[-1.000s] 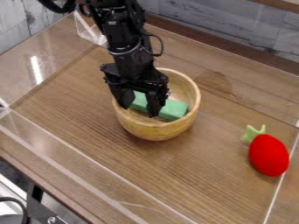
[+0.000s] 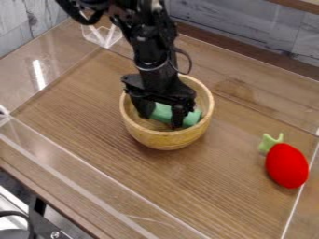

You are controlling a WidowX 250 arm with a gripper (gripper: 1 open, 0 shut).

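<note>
My black gripper point(image 2: 162, 106) reaches down from the top centre into a yellow bowl point(image 2: 167, 139), its open fingers over a mint-green block point(image 2: 189, 118) that lies inside. The block is partly hidden behind the fingers, and I cannot see whether they touch it.
A red tomato-like object point(image 2: 285, 166) with a green top lies on the wooden table point(image 2: 88, 131) at the right. The table's left and front are mostly clear. A clear plastic piece stands at the back left, and a black cable loop shows at the bottom-left corner.
The gripper has shifted and turned a little over the bowl, its fingers now covering more of the green block. The bowl has stayed about where it was.
</note>
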